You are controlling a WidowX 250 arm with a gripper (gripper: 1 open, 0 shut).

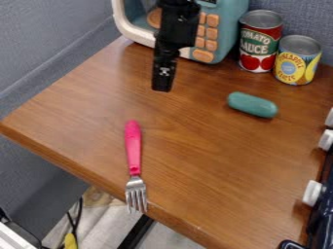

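Observation:
My black gripper (164, 76) hangs over the back middle of the wooden table, in front of a toy microwave (208, 39). Its fingertips are small and dark, and I cannot tell whether they are open or shut. A pink-handled fork (134, 154) lies on the table at the front left, tines toward the near edge. A teal cylindrical object (251, 104) lies to the right of the gripper.
A tomato sauce can (259, 44) and a yellow-labelled can (297, 63) stand at the back right. A dark appliance with white knobs (318, 209) is at the right edge. The table's middle (202, 156) is clear.

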